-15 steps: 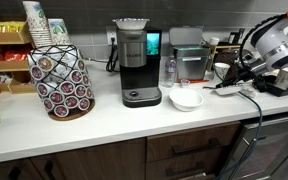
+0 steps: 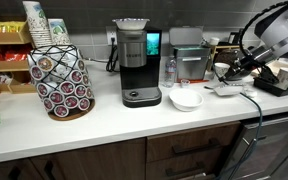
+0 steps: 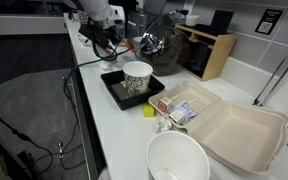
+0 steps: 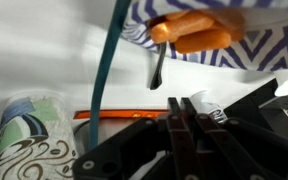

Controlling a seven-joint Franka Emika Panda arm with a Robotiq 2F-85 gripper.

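My gripper reaches up from the bottom of the wrist view with its dark fingers drawn together. What lies between them is hard to make out. Above it is a blue-and-white patterned bowl [image 4: 269,50] holding orange pieces [image 4: 202,38]. A thin dark handle [image 4: 158,70] sticks out below the bowl. At the lower left sits a patterned paper cup [image 4: 34,140]. An orange-red strip [image 4: 134,113] runs just left of the fingers. In the first exterior view the gripper [image 2: 230,76] is low over the counter's right end, its fingertips too small to read.
A white bowl [image 2: 185,99], a coffee maker [image 2: 139,65] and a pod rack [image 2: 62,85] stand left of the arm. A cable [image 2: 254,125] hangs over the counter edge. In the second exterior view are a black tray [image 3: 129,100] and a beige tray [image 3: 269,125].
The arm's upper part has risen in the first exterior view. The objects on the counter look unmoved.
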